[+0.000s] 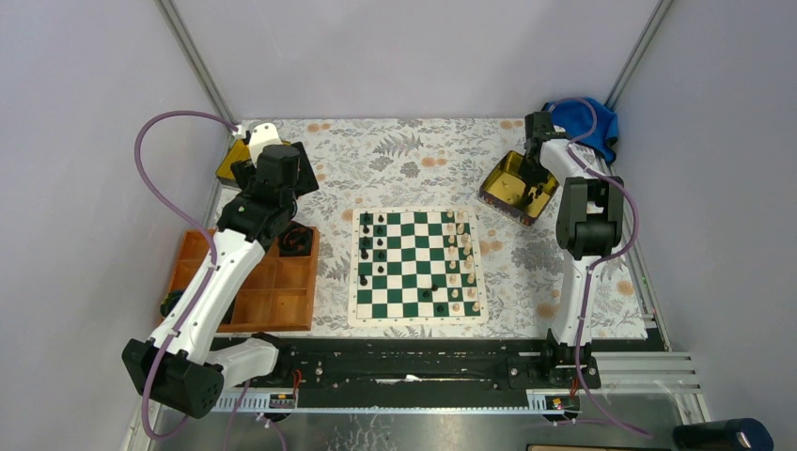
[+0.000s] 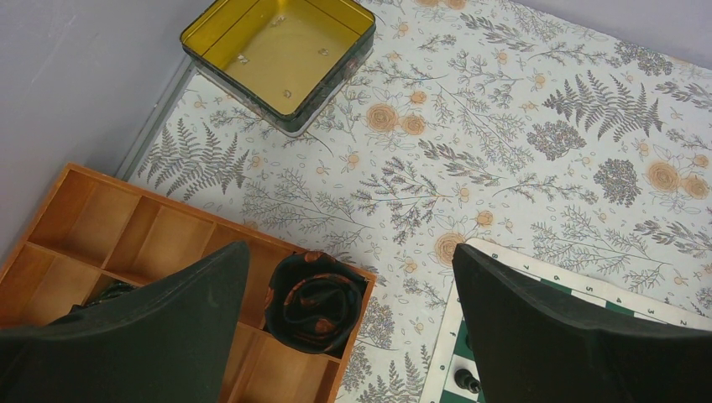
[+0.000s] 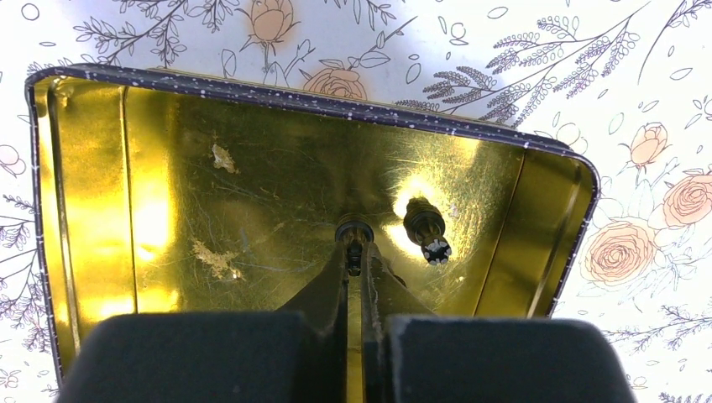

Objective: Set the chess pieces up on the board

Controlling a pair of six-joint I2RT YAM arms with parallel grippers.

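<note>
Inside the gold tin (image 3: 277, 159), my right gripper is shut on a black chess piece (image 3: 354, 225), whose round base shows just beyond the fingertips. A second black piece with a crown-like top (image 3: 426, 231) lies to the right of it, apart from the fingers. Another dark piece (image 3: 400, 280) is almost hidden behind the right finger. The chess board (image 1: 420, 213) carries light pieces along its right side. Black pieces (image 1: 365, 254) stand along its left side, with a few more near the front right. My left gripper is open and empty, high over the table.
A wooden compartment box (image 1: 268, 310) holding a dark cloth item (image 2: 315, 302) is at the left. Behind it sits a second, empty gold tin (image 2: 281, 50). A blue cloth (image 1: 601, 122) lies at the back right. Table between tin and board is clear.
</note>
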